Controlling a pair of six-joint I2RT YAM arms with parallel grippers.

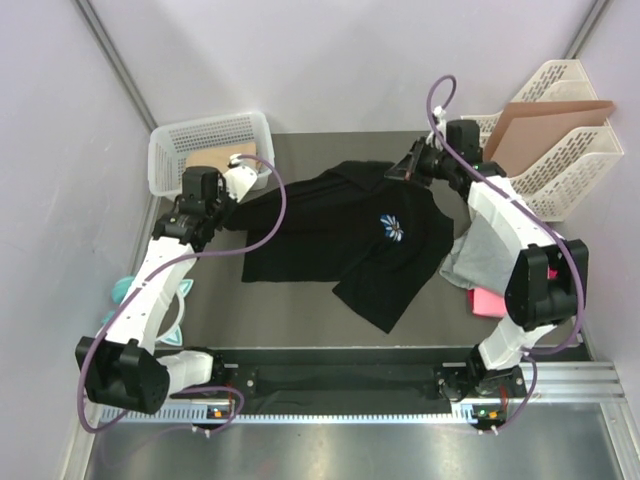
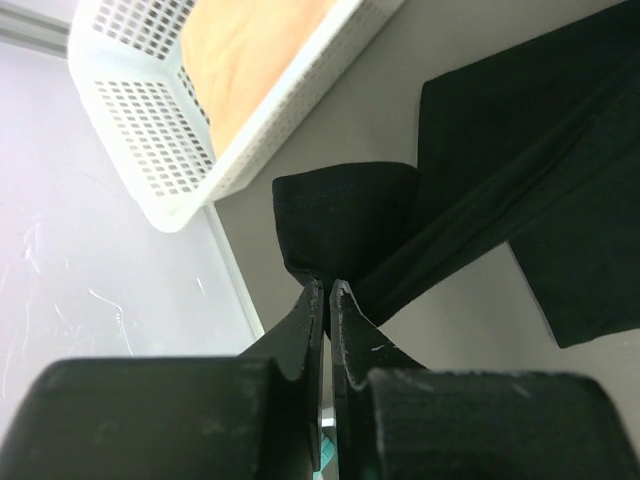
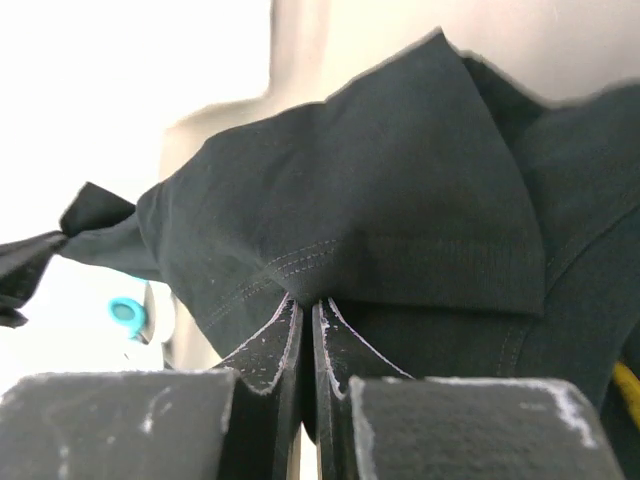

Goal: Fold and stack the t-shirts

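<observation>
A black t-shirt (image 1: 340, 240) with a blue-white flower print is stretched across the middle in the top view. My left gripper is shut on its left end, where a bunched flap hangs over the fingertips, near the white basket. My right gripper is shut at the shirt's upper right part, with fabric gathered right at its fingertips; the cloth between the two grippers appears pulled taut.
A white basket (image 1: 160, 160) holding tan cloth is at back left. White racks (image 1: 565, 195) with brown boards stand at back right. Grey (image 1: 480, 250) and pink (image 1: 488, 302) cloths lie at right. Blue-white items (image 1: 170, 315) lie at front left.
</observation>
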